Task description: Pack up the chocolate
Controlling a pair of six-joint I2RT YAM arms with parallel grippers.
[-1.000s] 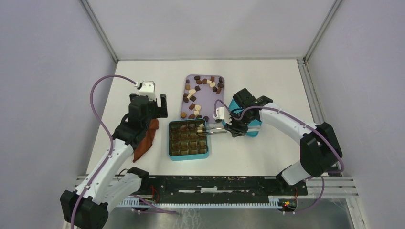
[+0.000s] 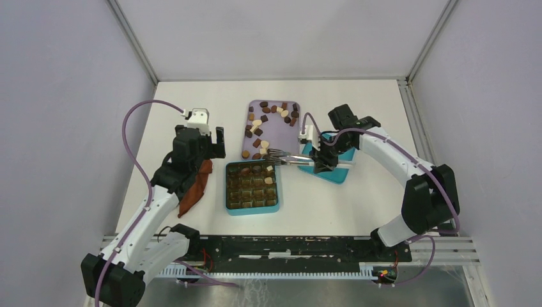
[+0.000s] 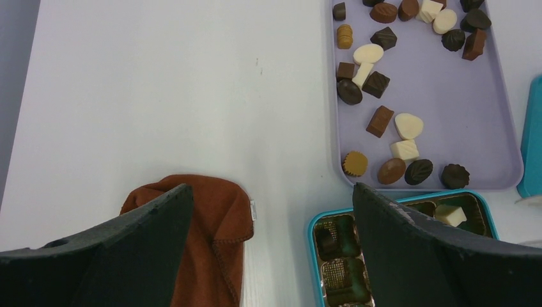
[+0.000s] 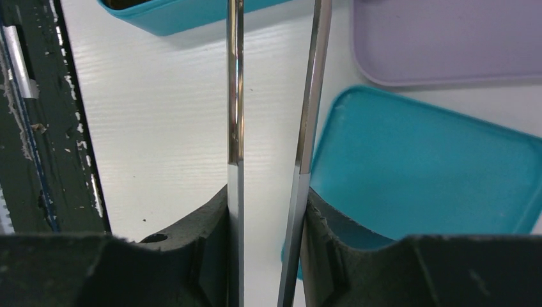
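Observation:
The lilac tray (image 2: pixel 280 134) holds many loose chocolates, dark, brown and white. In front of it sits the teal box with brown compartments (image 2: pixel 250 198), with chocolates in its upper part, white ones at the right. My right gripper (image 2: pixel 269 157) hangs near the box's upper right corner and the tray's front edge, long metal fingers part open; I see nothing held, though their tips are out of the right wrist view. My left gripper is open and empty at the left, above the brown cloth and the box's left side.
A brown cloth (image 2: pixel 198 188) lies left of the box. A teal lid (image 4: pixel 422 166) lies at the right under my right arm. The table is clear at front right and back left.
My right gripper has risen out of the box area and moved back and to the right, away from the white chocolate in the box. The left arm has not moved.

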